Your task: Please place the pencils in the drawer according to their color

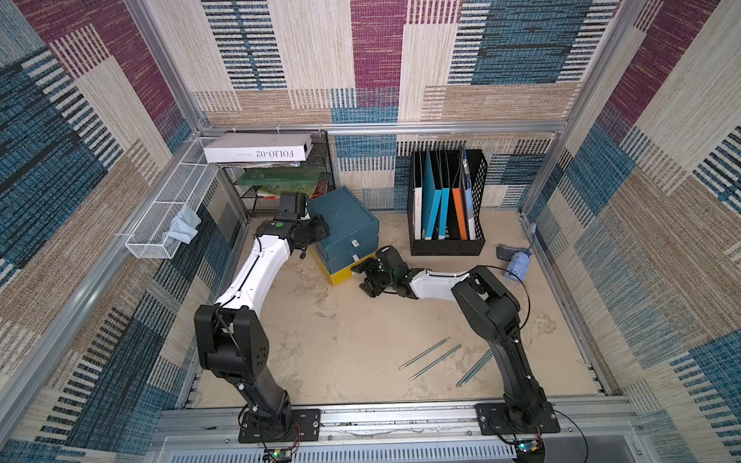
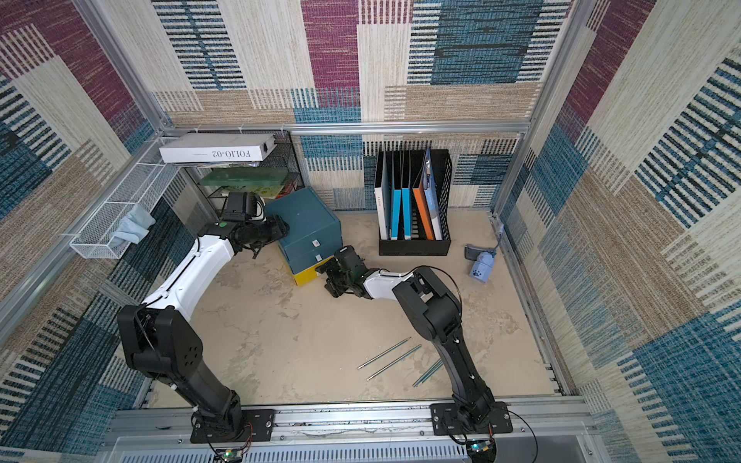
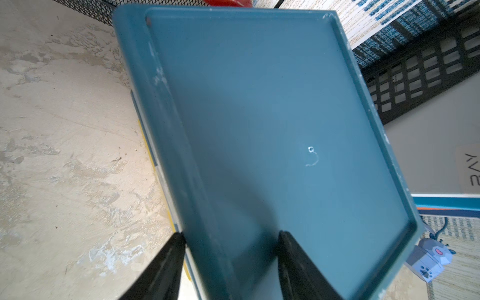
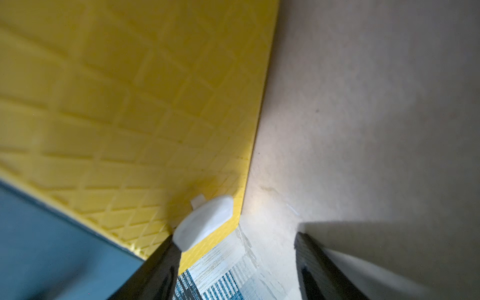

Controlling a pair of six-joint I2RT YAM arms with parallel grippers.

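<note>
The drawer unit, blue above [image 1: 339,223] and yellow below [image 1: 336,276], stands left of centre. My left gripper is open on its blue top, the fingers at the raised rim. My right gripper [image 1: 361,276] is low at the yellow drawer [image 4: 120,110]; in the right wrist view its fingers stand apart beside the drawer's white handle [image 4: 202,222], the left fingertip close to it. Several teal pencils [image 1: 432,361] lie on the front right of the table, partly behind the right arm.
A black file holder [image 1: 447,245] stands at the back, a mesh rack [image 1: 316,154] at the back left, a white wire basket [image 1: 146,247] on the left wall. A blue pouch [image 1: 517,266] lies at the right. Two teal pencils lie at the front centre.
</note>
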